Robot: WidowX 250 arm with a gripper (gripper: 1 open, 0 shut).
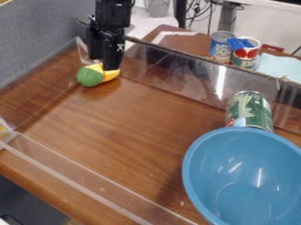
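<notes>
My black gripper (pixel 108 54) hangs at the upper left of the camera view, open, over the back part of the wooden surface. Just below it lies a green and yellow object (pixel 91 76), its green end to the left and its yellow part to the right, partly behind the gripper. Whether the fingertips touch it I cannot tell.
A blue bowl (pixel 244 180) fills the lower right, with a green can (pixel 249 114) behind it. Beyond a clear panel stand two cans (pixel 221 46) near a light cloth (pixel 280 67). The middle of the wooden surface (pixel 129 141) is clear.
</notes>
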